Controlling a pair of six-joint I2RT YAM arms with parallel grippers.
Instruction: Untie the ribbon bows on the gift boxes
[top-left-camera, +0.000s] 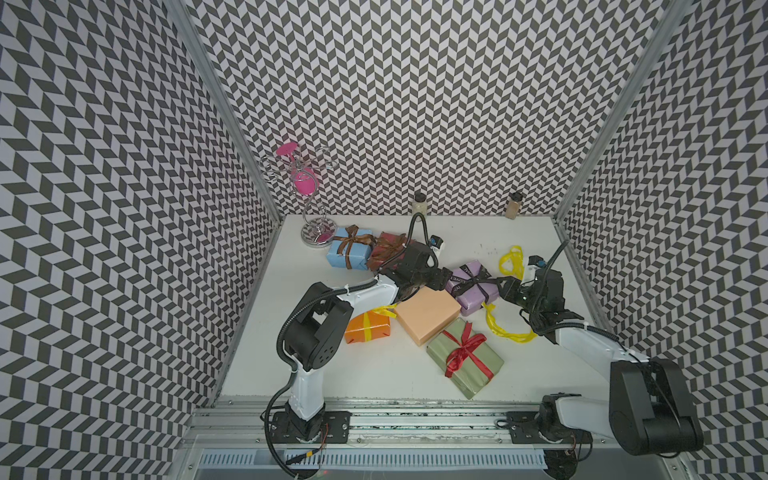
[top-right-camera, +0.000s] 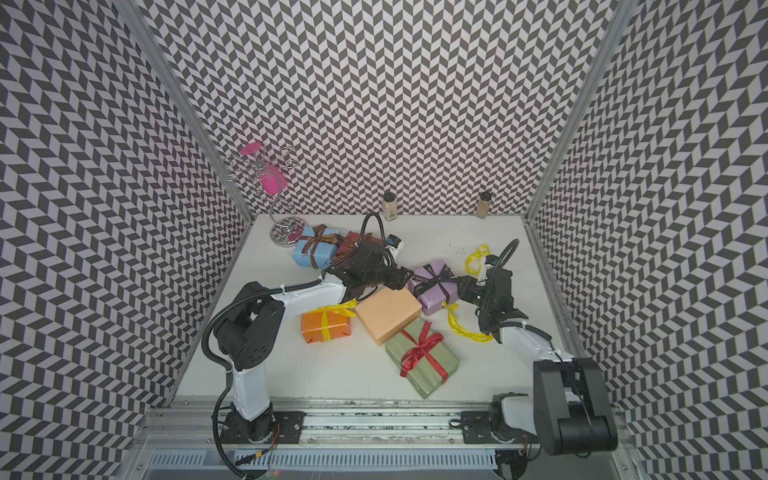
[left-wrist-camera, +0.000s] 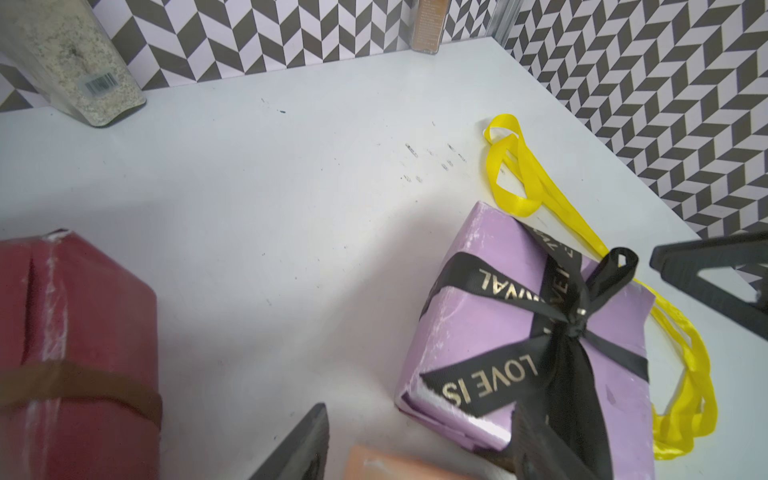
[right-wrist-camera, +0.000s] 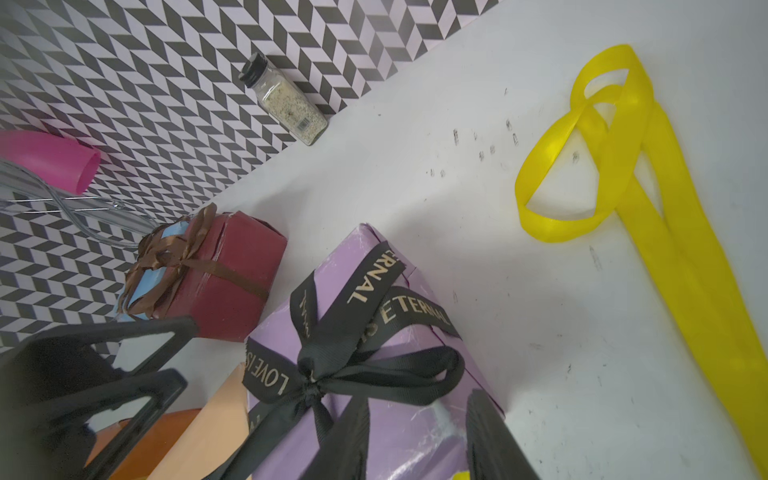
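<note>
The purple box (left-wrist-camera: 472, 336) carries a black lettered ribbon tied in a bow, its knot (left-wrist-camera: 576, 322) still drawn together on top. Just left of that box, my left gripper stands open, its fingers apart and nothing visible between them. From the right side my right gripper hovers over the box's near part, fingers parted. A black loop (right-wrist-camera: 448, 376) of the bow lies just beyond its tips. Other tied boxes are the green box (top-left-camera: 488, 364) with a red bow, the blue box (top-left-camera: 340, 256), the dark red box (right-wrist-camera: 240, 256) and the orange box (top-right-camera: 312, 328).
A bare peach box (top-right-camera: 388, 316) touches the area between the orange and green boxes. Loose yellow ribbon (right-wrist-camera: 680, 240) lies right of the purple box. Two shaker bottles, one being the pale bottle (right-wrist-camera: 288, 104), and a pink-cupped metal stand (top-left-camera: 318, 232) are at the back. Table behind the purple box is clear.
</note>
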